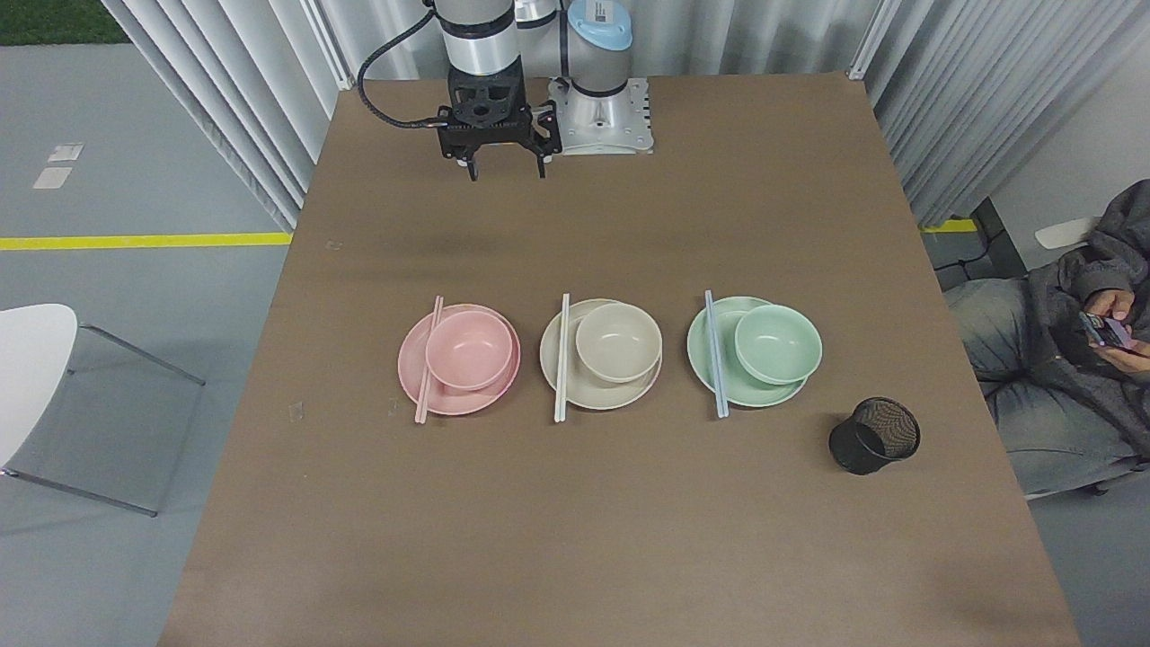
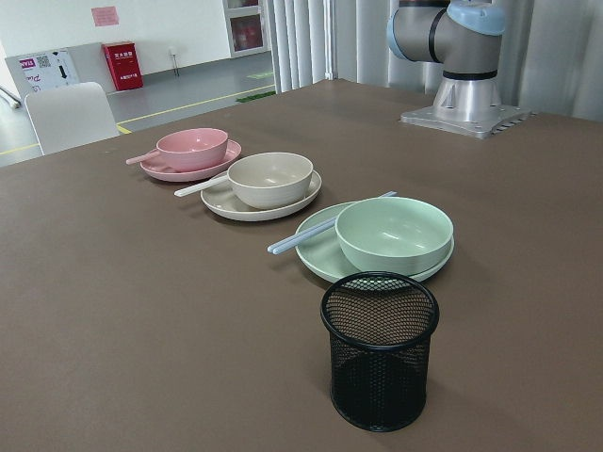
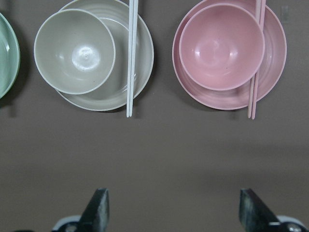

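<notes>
My gripper point(image 1: 507, 171) hangs over the back of the table, open; in the wrist view its two fingers stand wide apart with bare table between. In a row ahead sit three settings: a pink bowl point(image 1: 468, 350) on a pink plate point(image 3: 270, 72) with pink chopsticks point(image 1: 423, 394), a cream bowl point(image 1: 619, 343) on a cream plate point(image 1: 595, 394) with white chopsticks point(image 1: 561, 357), and a mint bowl point(image 1: 777, 344) on a mint plate point(image 1: 744, 390) with light blue chopsticks point(image 1: 716, 355).
A black mesh cup point(image 1: 873, 437) stands at the front right of the table point(image 1: 593, 518). The rest of the tabletop is clear. A person point(image 1: 1067, 356) sits past the right edge, holding a phone.
</notes>
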